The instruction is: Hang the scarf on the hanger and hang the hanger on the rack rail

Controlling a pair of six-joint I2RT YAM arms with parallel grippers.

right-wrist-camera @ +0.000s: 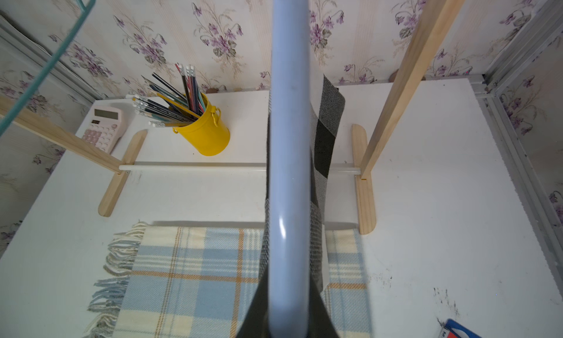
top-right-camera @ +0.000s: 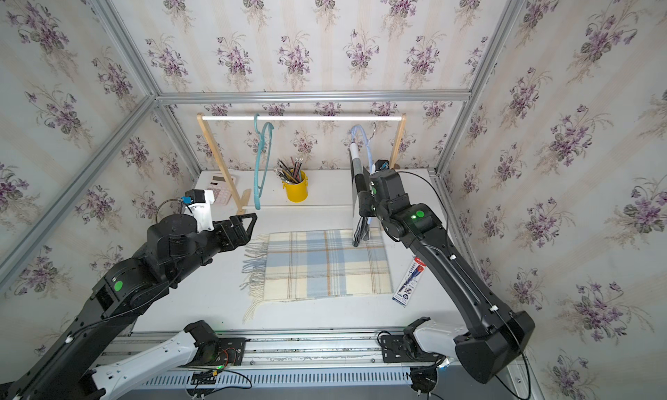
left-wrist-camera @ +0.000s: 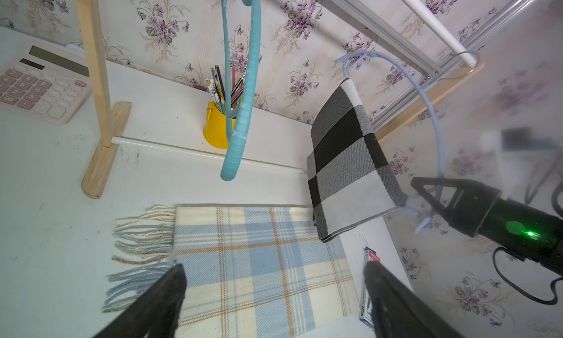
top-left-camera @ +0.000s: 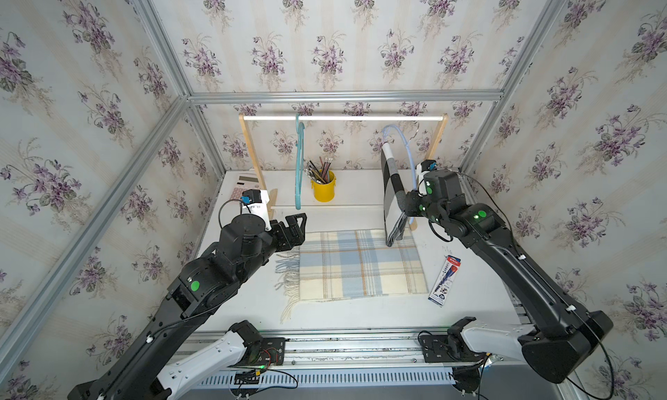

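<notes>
A black, grey and white checked scarf (left-wrist-camera: 352, 162) is draped over the pale blue hanger (left-wrist-camera: 432, 112) at the right end of the rack. My right gripper is shut on that hanger, its near edge running between the fingers. Just under the rail (top-left-camera: 347, 118), the hanger's hook end is hard to make out. At the left, my left gripper (top-left-camera: 297, 227) stands open in front of the rack, nothing between its fingers. A teal hanger (left-wrist-camera: 243, 97), bare, hangs from the rail ahead of it. Flat on the table lies a cream and blue plaid scarf (top-left-camera: 354, 268) with a fringe.
A yellow bucket of pencils (top-left-camera: 323, 187) stands at the back behind the rack. Wooden rack posts (right-wrist-camera: 404, 85) flank the hangers. A pink calculator (left-wrist-camera: 47, 79) is at back left, a flat box (top-left-camera: 444, 280) at front right.
</notes>
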